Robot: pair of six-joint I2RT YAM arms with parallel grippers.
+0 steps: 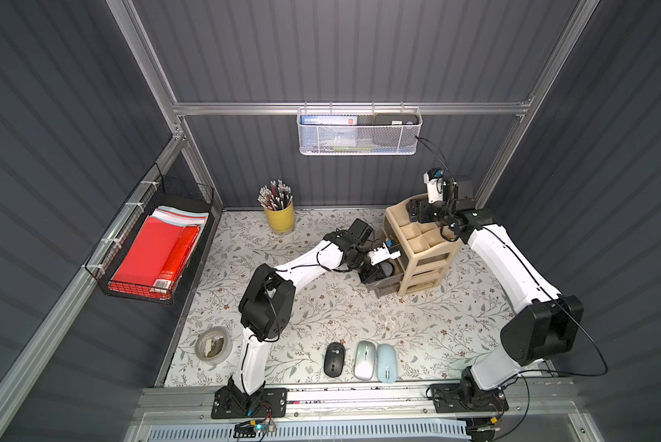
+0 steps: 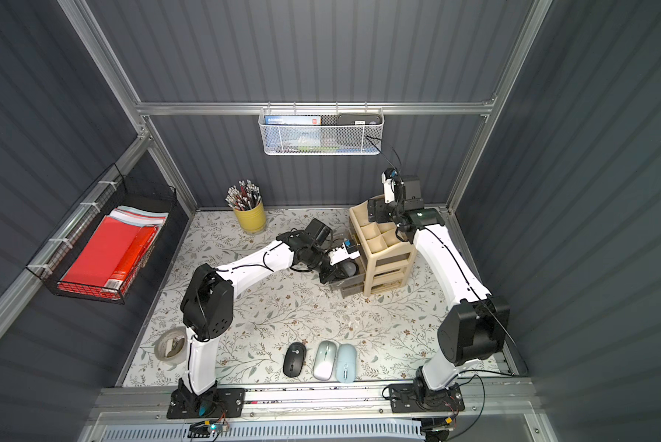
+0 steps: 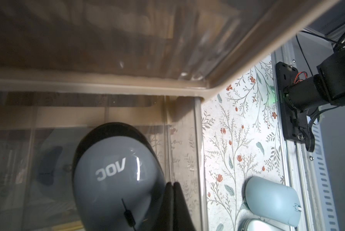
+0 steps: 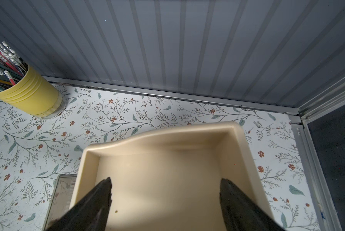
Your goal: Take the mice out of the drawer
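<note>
One grey-and-black mouse (image 3: 114, 181) lies in the pulled-out clear drawer (image 1: 388, 290) of the beige cabinet (image 1: 419, 258). My left gripper is at the drawer, its fingers shut together beside the mouse's right flank, with nothing showing between them. Whether the fingers touch the mouse I cannot tell. A black mouse (image 1: 334, 359), a silver mouse (image 1: 364, 360) and a light blue mouse (image 1: 386, 363) lie in a row near the table's front edge. Over the cabinet's top tray, my right gripper has its fingers apart, and the gap is empty.
The cabinet's frame overhangs the back of the drawer, close to my left gripper. A yellow pencil cup (image 1: 279, 218) stands at the back, and a small round bowl (image 1: 213, 358) at front left. Bare table lies between drawer and mice row.
</note>
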